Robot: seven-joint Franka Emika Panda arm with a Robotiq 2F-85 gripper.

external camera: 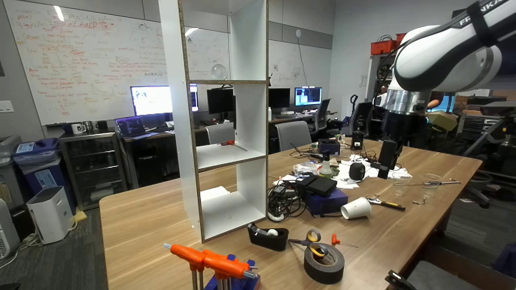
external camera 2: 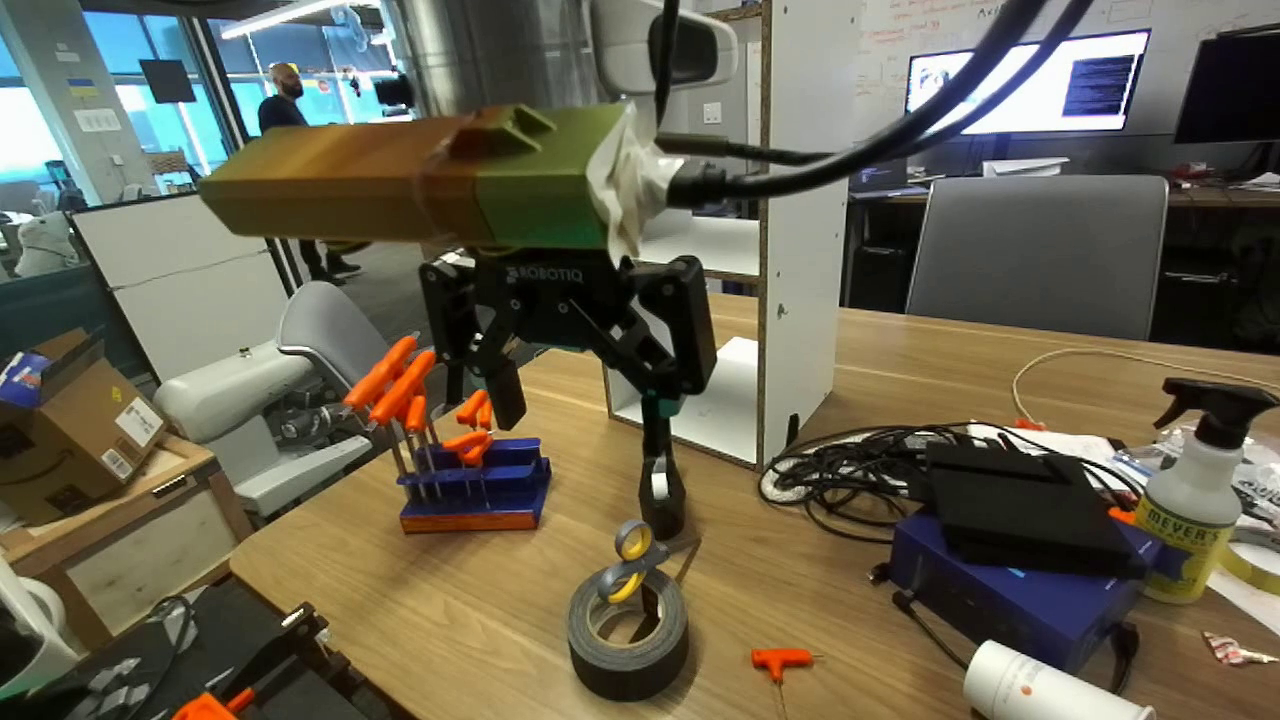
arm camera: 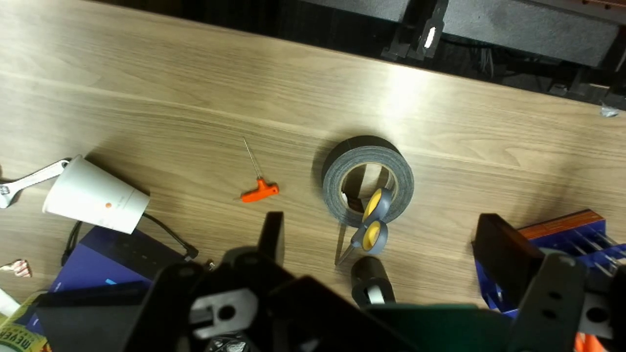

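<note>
My gripper point(external camera 2: 596, 402) hangs above the table, its fingers spread wide with nothing between them. In the wrist view its dark fingers point(arm camera: 271, 237) frame a roll of black tape point(arm camera: 334, 176) lying flat below. Grey-and-yellow scissors point(arm camera: 375, 234) rest partly on that roll, blades pointing off its edge. Beside them stands a black tape dispenser point(external camera: 267, 238). A small orange T-handle driver point(arm camera: 261, 191) lies apart on the wood. The blue rack point(external camera 2: 474, 518) holds several orange-handled hex keys. On its side lies a white paper cup point(external camera: 356, 208).
A white shelf unit point(external camera: 216, 224) stands upright on the table, with an orange-handled tool on its middle shelf. Cables point(external camera: 284, 200), a blue box point(external camera: 326, 203) and a spray bottle point(external camera 2: 1188, 504) crowd the far side. Bare wood point(arm camera: 487, 146) surrounds the tape roll on several sides.
</note>
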